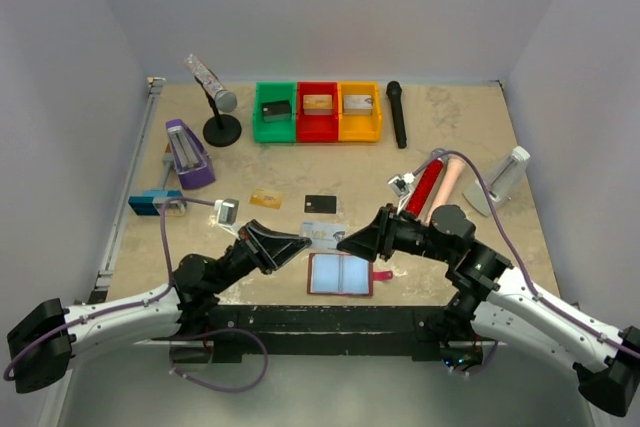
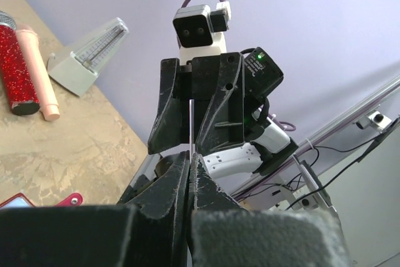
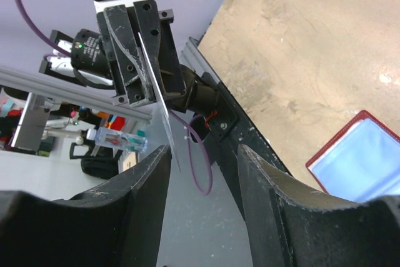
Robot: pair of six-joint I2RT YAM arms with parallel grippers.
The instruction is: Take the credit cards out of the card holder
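A thin silvery card (image 1: 324, 235) is held above the table, with my left gripper (image 1: 307, 242) shut on its left end. It shows edge-on as a thin line in both wrist views. My right gripper is part open at the card's other end; the card's edge reaches close to its left finger (image 3: 153, 176), and contact cannot be told. The card holder (image 1: 340, 275), red-edged with light-blue inner sides, lies spread open below. Farther back on the table, a gold card (image 1: 266, 198) and a black card (image 1: 320, 204) lie flat.
Green (image 1: 275, 132), red (image 1: 317, 130) and yellow (image 1: 360, 130) bins at the back each contain cards. Microphones, including a red glittery one (image 1: 427, 183), lie on the right. A purple metronome (image 1: 190, 155) and blue box (image 1: 155, 203) stand left. The table's centre is mostly clear.
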